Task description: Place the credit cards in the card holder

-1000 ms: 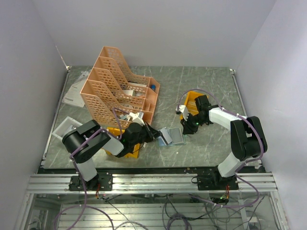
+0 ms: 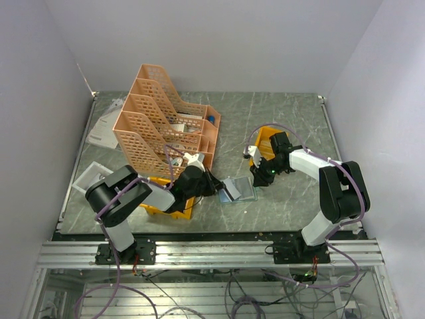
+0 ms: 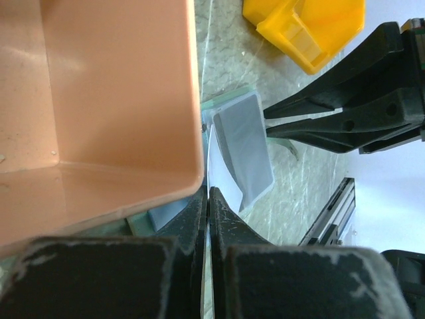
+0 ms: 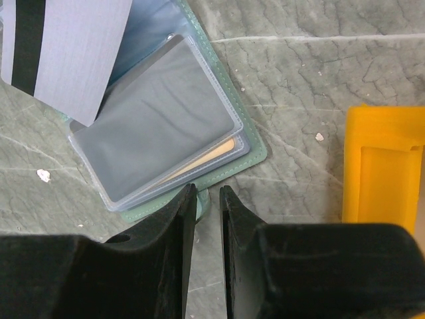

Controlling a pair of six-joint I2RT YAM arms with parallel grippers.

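A white card with a black stripe (image 4: 80, 66) hangs tilted over the open card holder (image 4: 166, 119), which has clear sleeves and a pale green-blue cover. My left gripper (image 2: 220, 188) is shut on the card from the left; in the left wrist view the card (image 3: 220, 169) shows nearly edge-on ahead of the fingertips. Its lower corner overlaps the clear sleeve; whether it is inside cannot be told. At the holder's right edge my right gripper is open by a small gap. A green tab of the holder shows between and behind its fingers, not visibly clamped.
A peach rack of compartments (image 2: 159, 123) stands behind the left arm, its wall close to the left gripper. One yellow bin (image 2: 159, 211) lies under the left arm, another yellow bin (image 4: 382, 186) beyond the right gripper. The grey tabletop (image 2: 285, 209) is clear at front right.
The left gripper and the card have shifted very slightly. The right arm and the card holder look unmoved in the top view.
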